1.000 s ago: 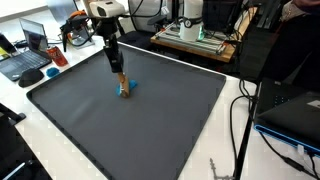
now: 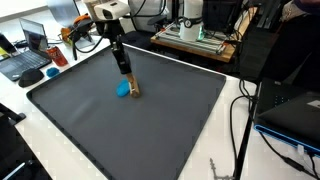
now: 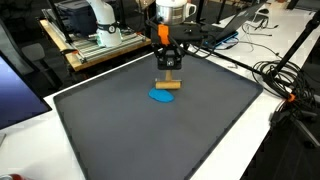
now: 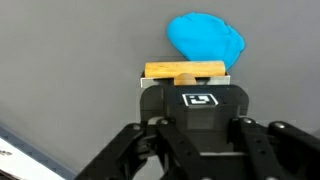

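A wooden, mallet-like tool (image 3: 168, 85), with a round crosspiece and a thin handle, hangs upright under my gripper (image 3: 168, 66). The gripper is shut on its handle. In the wrist view the wooden crosspiece (image 4: 185, 70) lies sideways just beyond the gripper. A flat blue piece (image 4: 205, 38), perhaps cloth, lies on the grey table right beside the tool. In exterior view 1 the blue piece (image 2: 123, 89) is just left of the wooden tool (image 2: 133, 87). Whether the crosspiece touches the table cannot be told.
The grey tabletop (image 2: 130, 130) is otherwise bare, with wide free room toward the front and right. Cables (image 2: 240, 100) run along the white surface past its right edge. A laptop (image 2: 35, 37) stands at the far left.
The gripper and wooden tool have moved right in exterior view 1. The tool was in front of the blue piece and is now beside it, leaving more of the blue in sight.
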